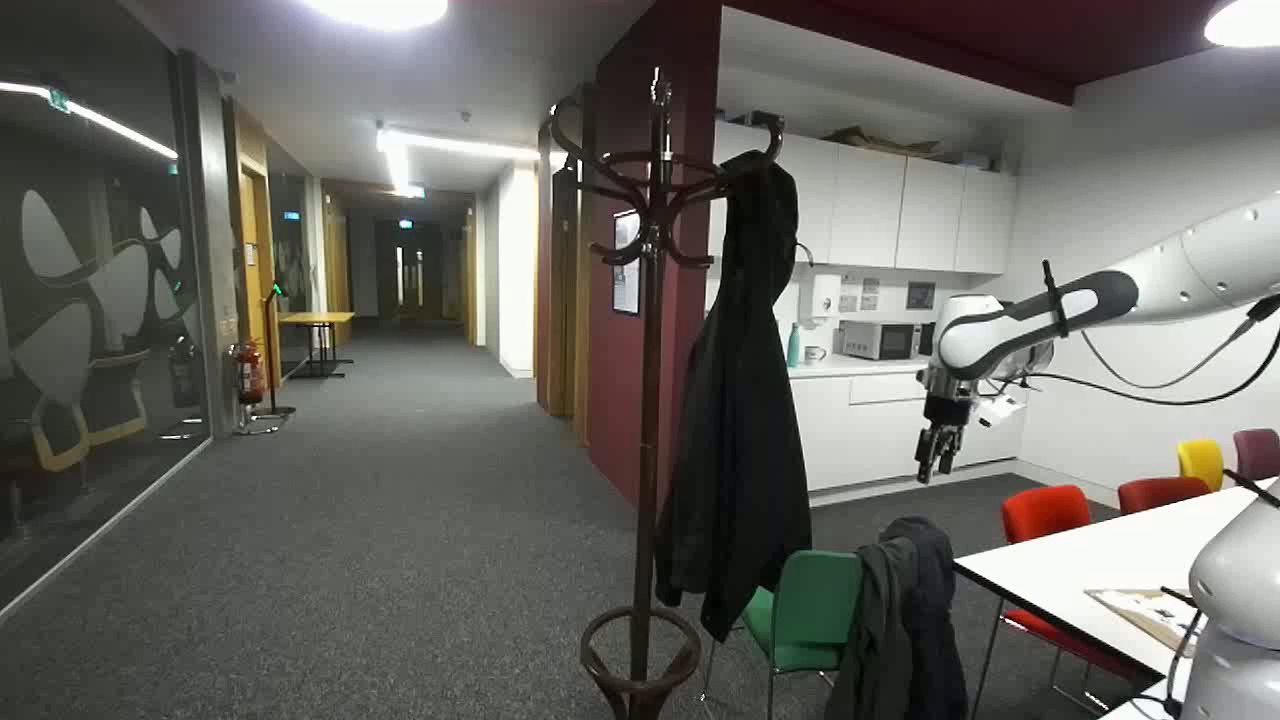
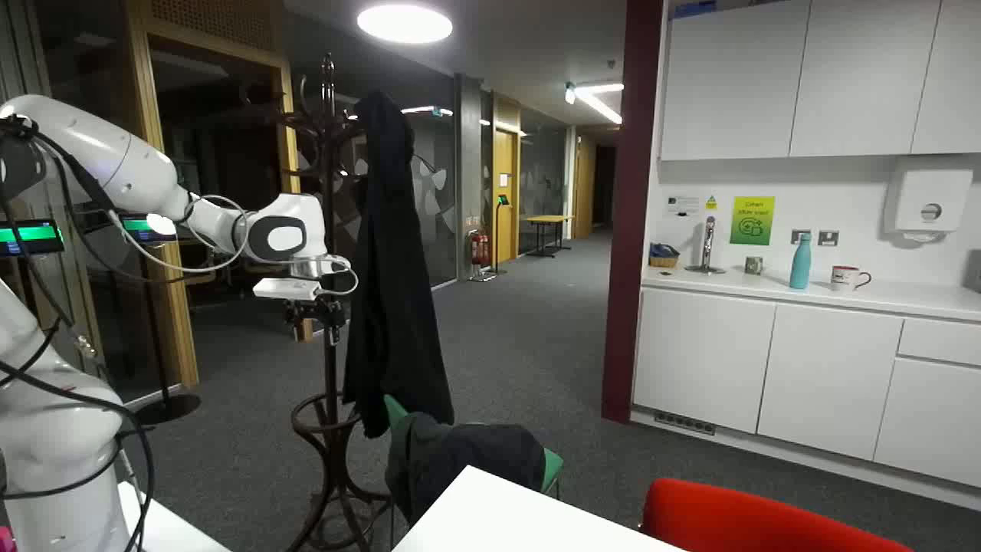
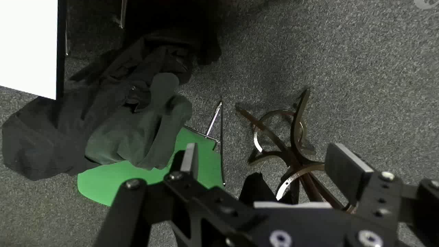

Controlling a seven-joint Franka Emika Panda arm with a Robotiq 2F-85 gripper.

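Note:
My gripper is open, its two fingers far apart with floor, the rack's base, part of the green chair and the black coat's end showing beyond the gap. In exterior view 1 the gripper points downward, high over the floor, to the right of a black coat. That coat hangs from a hook of a dark wooden coat rack. Below my gripper in the wrist view, dark jackets lie over a green chair. The lower part of the coat rack shows between the fingers. In exterior view 2 the gripper overlaps the rack's pole.
A white table stands at the right, with red chairs along it. Behind are white kitchen cabinets, with a teal bottle and a mug on the counter. The corridor floor is open at the left.

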